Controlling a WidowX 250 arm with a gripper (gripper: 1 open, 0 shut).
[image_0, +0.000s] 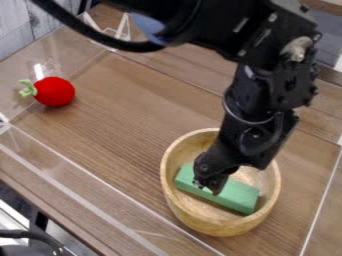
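A black robot gripper (230, 160) reaches down over a round wooden bowl (181, 210) at the lower right, its lower fingertip just over a green block (234, 195) lying in the bowl. The gripper is open by the look of it, though its far side is partly hidden. Whether it touches the block I cannot tell.
A red tomato-like object (54, 92) with a green top sits at the left of the wooden table (120, 130). The table's middle is clear. The black arm covers much of the upper view, and pale edging runs along the left.
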